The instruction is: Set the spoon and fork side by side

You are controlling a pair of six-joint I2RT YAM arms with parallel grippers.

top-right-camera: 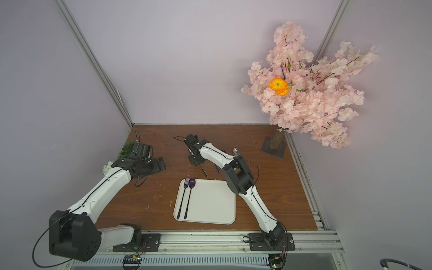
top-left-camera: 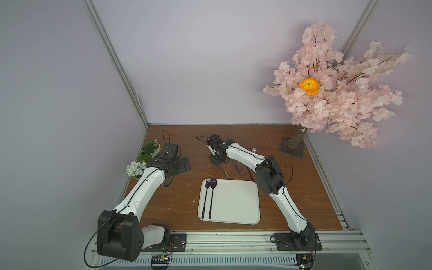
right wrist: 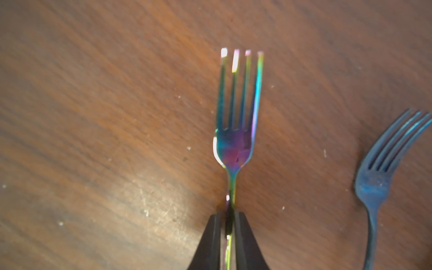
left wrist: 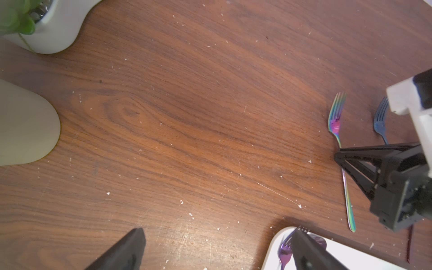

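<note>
A rainbow-coloured fork point(right wrist: 234, 146) lies on the wooden table. My right gripper is around its handle, the fingers slightly parted with a thin gap beside the metal. In the top left view, a dark purple fork point(top-left-camera: 205, 200) and a dark purple spoon point(top-left-camera: 213, 183) rest side by side at the left end of the white tray point(top-left-camera: 236, 201). My left gripper stands wide open over bare table left of the tray, nothing between its fingers.
A blue fork point(right wrist: 372, 184) lies to the right of the rainbow one. More cutlery is partly hidden by the right arm, including a silvery piece point(top-left-camera: 254, 150). Potted plants point(top-left-camera: 146, 155) stand at the left edge, a blossom vase point(top-left-camera: 295, 137) at the back right. Most of the tray is bare.
</note>
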